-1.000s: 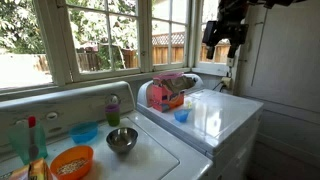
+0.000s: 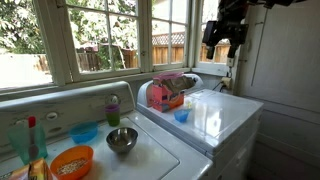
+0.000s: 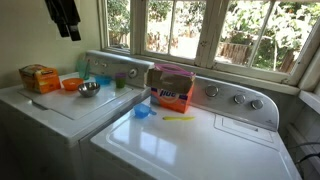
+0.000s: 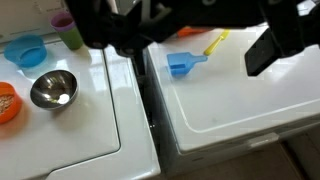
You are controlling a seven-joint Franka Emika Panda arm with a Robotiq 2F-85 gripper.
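High above the white machine tops, my gripper (image 2: 222, 50) stands open, with empty space between its fingers. In the wrist view its dark fingers (image 4: 268, 52) are spread wide. Below them a blue scoop (image 4: 184, 63) lies on one machine top, its handle beside a yellow utensil (image 4: 215, 43). On the other machine sit a metal bowl (image 2: 122, 140), an orange bowl (image 2: 72, 162) with small pieces in it, and a blue bowl (image 2: 84, 132). A purple and green cup (image 2: 113, 112) stands behind the metal bowl.
A red and orange detergent box (image 3: 171, 89) stands against the back panel near the scoop. An orange package (image 3: 40, 78) sits at the far left. A narrow gap (image 4: 155, 110) separates the machines. Much of the scoop's machine top (image 3: 220, 146) is clear.
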